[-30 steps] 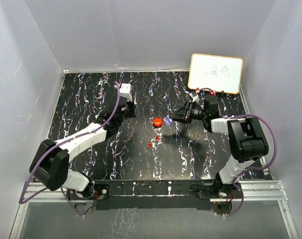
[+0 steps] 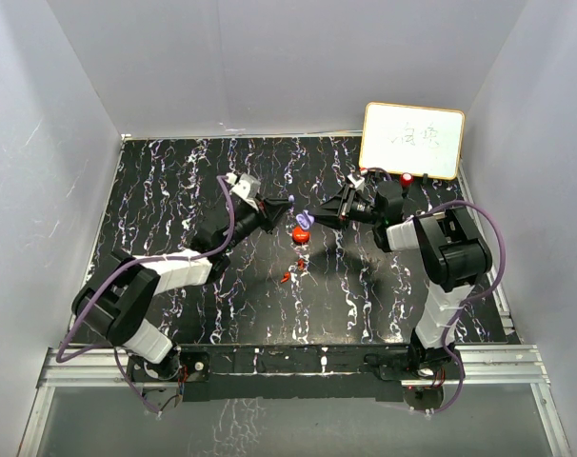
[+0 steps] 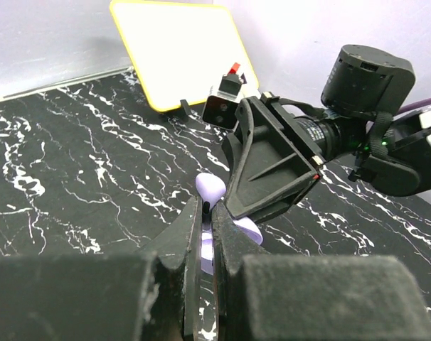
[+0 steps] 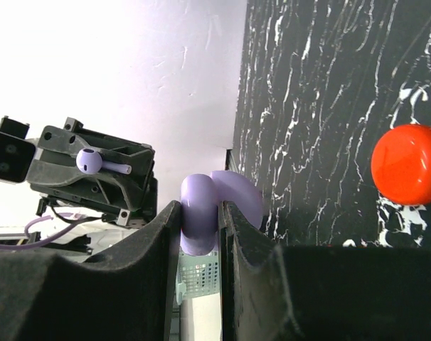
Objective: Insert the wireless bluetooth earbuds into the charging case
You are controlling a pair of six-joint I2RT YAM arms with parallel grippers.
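Note:
A small lilac earbud is held upright in the tips of my left gripper (image 2: pixel 283 204), which is shut on it; in the right wrist view this earbud (image 4: pixel 89 162) shows at the upper left. Facing it, a little lower in the top view, my right gripper (image 2: pixel 321 213) is shut on the lilac charging case (image 2: pixel 306 221). The case (image 4: pixel 200 213) stands between its fingers with a rounded lilac part behind, probably its lid. The earbud and case are apart. In the left wrist view the case shows partly hidden behind my left fingers.
A round red object (image 2: pixel 300 235) lies on the dark marbled table (image 2: pixel 174 305) beneath the case, with small red pieces (image 2: pixel 286 277) nearer the front. A whiteboard (image 2: pixel 410 138) leans at the back right, with red-topped items beside it. The table's left and front middle are mostly clear.
My left gripper has swung right toward the centre, bringing the earbud along. My right gripper has moved left and slightly up in the top view with the case, so the two are closer.

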